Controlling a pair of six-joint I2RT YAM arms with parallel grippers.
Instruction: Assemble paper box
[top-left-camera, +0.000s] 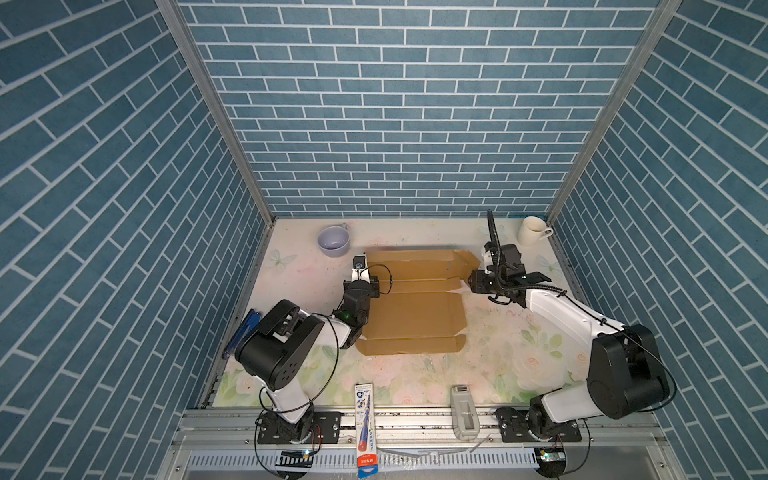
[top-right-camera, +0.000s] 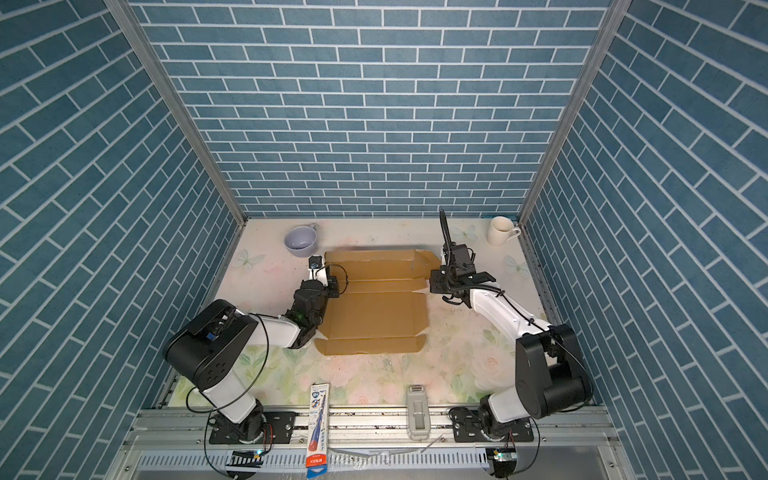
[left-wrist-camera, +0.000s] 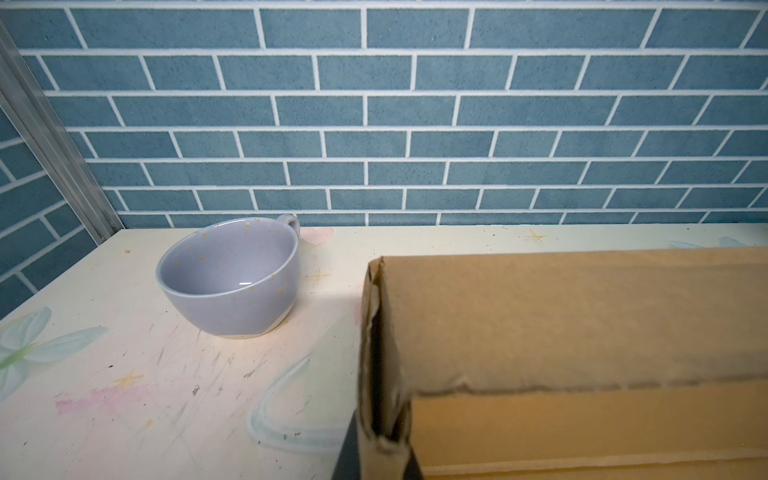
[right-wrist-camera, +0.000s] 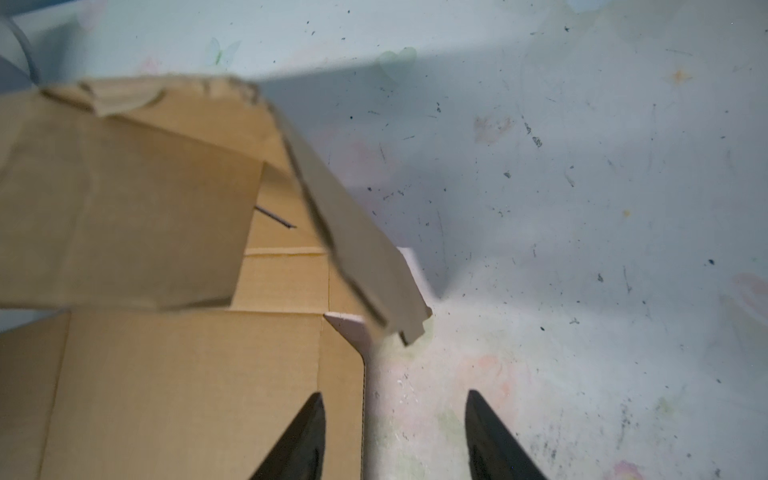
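The brown cardboard box (top-left-camera: 420, 313) lies open on the table, its rear wall raised and its low front edge (top-left-camera: 412, 345) toward me. In the left wrist view my left gripper is shut on the folded corner at the box's rear left; the upper wall (left-wrist-camera: 576, 320) stretches right from it. At the right end a side flap (right-wrist-camera: 352, 240) sticks out loosely. My right gripper stands below this flap in the right wrist view, fingers (right-wrist-camera: 308, 436) apart and nothing between them. The top left view has it close beside the flap.
A lavender cup (left-wrist-camera: 232, 276) stands behind and left of the box. At the back right is a white mug (top-left-camera: 532, 231). A packaged pen (top-left-camera: 365, 428) and a grey device (top-left-camera: 463, 412) lie at the front edge. Table right of the box is clear.
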